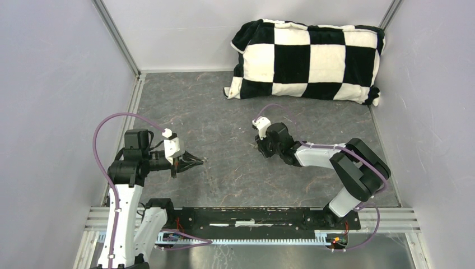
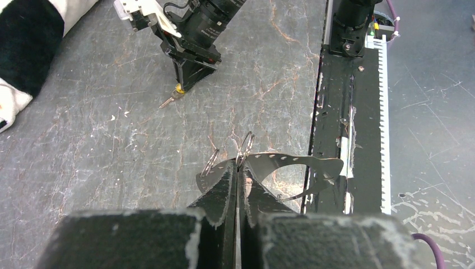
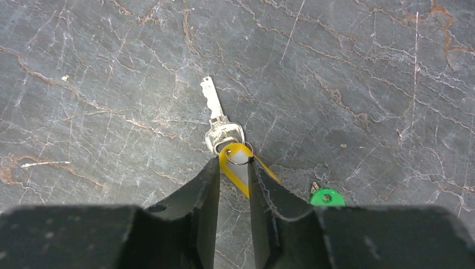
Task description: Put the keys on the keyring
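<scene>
In the top view, my left gripper (image 1: pixel 203 161) hovers over the left half of the table. Its fingers are shut, and thin metal loops of a ring (image 2: pixel 246 147) stand up at their tips in the left wrist view. My right gripper is low over the table near the middle, its fingers apart, one on each side of a yellow key tag (image 3: pixel 238 180). A small ring (image 3: pixel 238 162) runs at the tag's hole and overlaps the head of a silver key (image 3: pixel 224 133); whether the key is threaded on it I cannot tell. A green-headed key (image 3: pixel 327 197) lies to the right.
A checkered black-and-white cushion (image 1: pixel 311 60) fills the back right. Walls close off the sides. The grey table (image 1: pixel 224 129) between the arms is clear. Behind the left fingertips shows a grey curved shape (image 2: pixel 269 162), unclear what.
</scene>
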